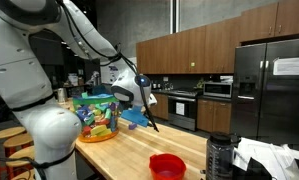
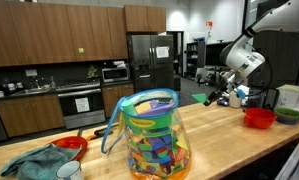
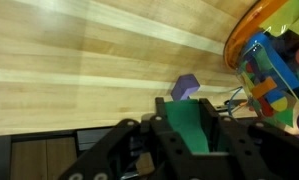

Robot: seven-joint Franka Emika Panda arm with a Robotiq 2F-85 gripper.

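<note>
A flat green object [image 3: 192,130] sits between the fingers of my gripper, which is shut on it. In exterior view 2 the green object [image 2: 199,98] hangs above the table, to the right of a bag of colourful toys [image 2: 157,145]. Exterior view 1 shows my gripper [image 1: 141,108] above the wooden table [image 1: 124,158], to the right of the toy bag [image 1: 94,112]. Below it in the wrist view, a small purple block [image 3: 185,87] lies on the tabletop, left of the toys [image 3: 274,85].
A red bowl [image 1: 167,166] stands at the front of the table, near a black canister [image 1: 220,155] and a white cloth [image 1: 272,158]. At the other end are a second red bowl [image 2: 74,149], a mug [image 2: 69,172] and a grey cloth [image 2: 44,160]. The table's middle is mostly clear.
</note>
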